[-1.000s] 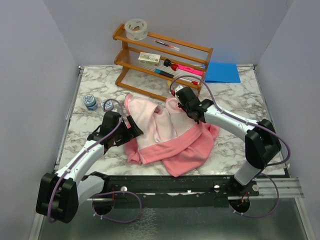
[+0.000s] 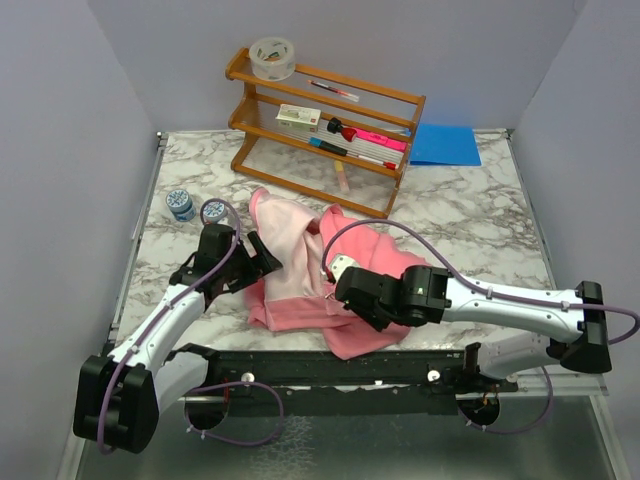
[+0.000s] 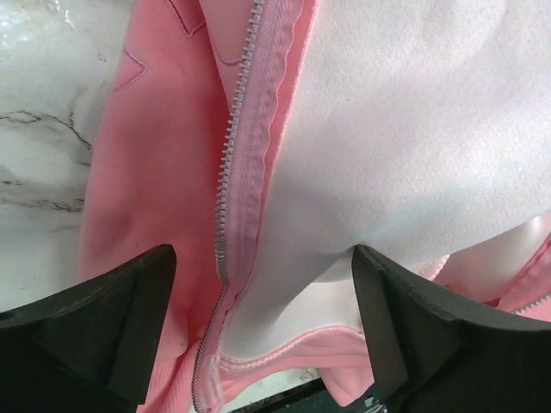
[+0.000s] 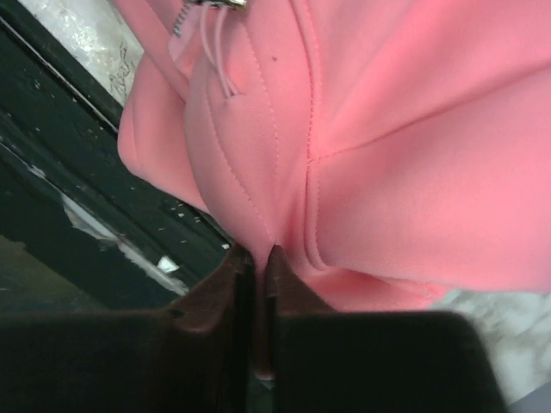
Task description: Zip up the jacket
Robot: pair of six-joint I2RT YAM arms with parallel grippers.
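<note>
A pink jacket (image 2: 350, 335) with a pale lining (image 2: 285, 235) lies on the marble table. In the left wrist view its zipper (image 3: 231, 146) runs vertically between the open fingers of my left gripper (image 2: 258, 258), which is over the jacket's left part. My right gripper is low at the jacket's front part, with a gathered fold of pink fabric between its close-set fingertips; whether it grips firmly is unclear. A metal zip piece shows at the top of the right wrist view (image 4: 228, 3).
A wooden rack (image 2: 390, 205) with stationery stands at the back. Jars (image 2: 180, 203) sit at left, a blue sheet (image 2: 445, 145) at back right. Bare marble shows at right and left; the table's dark front edge is just below the jacket.
My right gripper has swung from the jacket's back right down toward the front edge, and the jacket's right part has shifted and folded, showing more pink. The left arm looks unmoved.
</note>
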